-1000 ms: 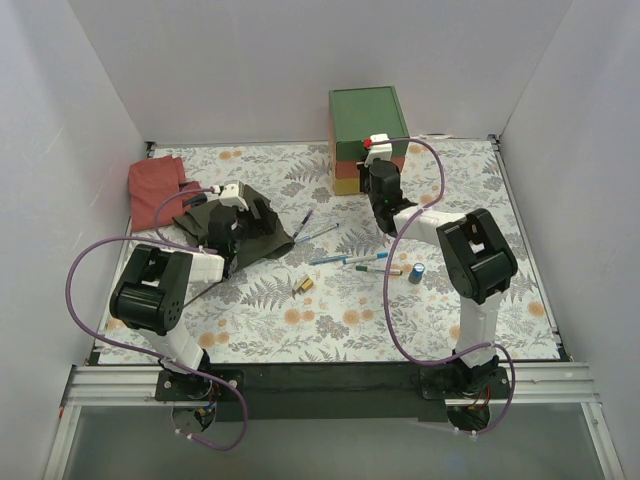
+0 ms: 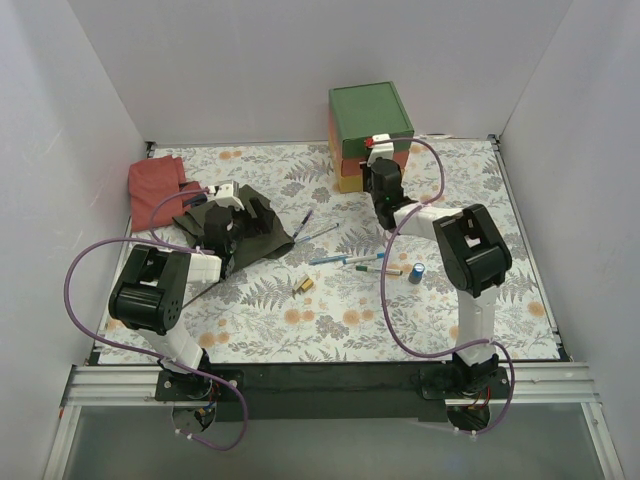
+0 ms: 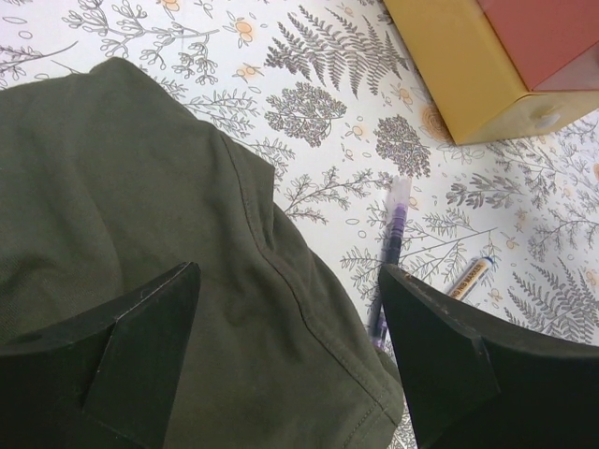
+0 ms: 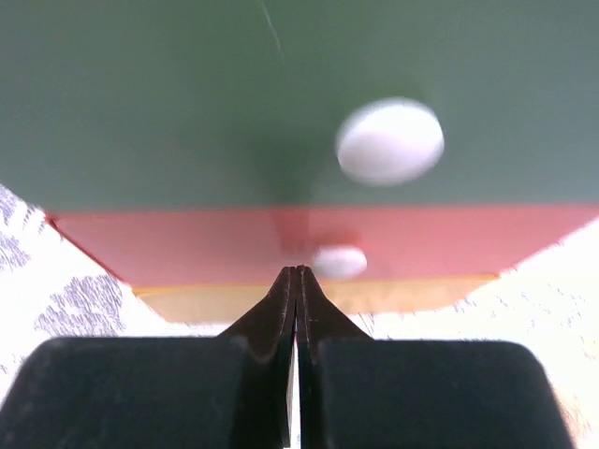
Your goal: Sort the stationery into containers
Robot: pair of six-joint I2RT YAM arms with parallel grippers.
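Note:
A stack of drawers, green (image 2: 370, 110) over red (image 4: 187, 245) over yellow (image 4: 211, 301), stands at the back with every drawer closed. White knobs show on the green drawer (image 4: 56, 122) and the red one. My right gripper is shut, its fingertips meeting just below and left of the red drawer's knob (image 4: 339, 262), with nothing between them. Over the dark green cloth (image 3: 187, 234) my left gripper stands open and empty. A purple pen (image 3: 396, 229) lies beside the cloth. Several pens and markers (image 2: 325, 260) are spread across the table's middle.
A red cloth (image 2: 155, 190) lies at the back left. A blue-topped cylinder (image 2: 416, 272) and a small yellow item (image 2: 303, 285) sit among the stationery. The table's front strip (image 2: 350, 340) is clear.
The fingers of my right gripper have just closed without catching the red drawer's knob. The left arm has shifted only slightly.

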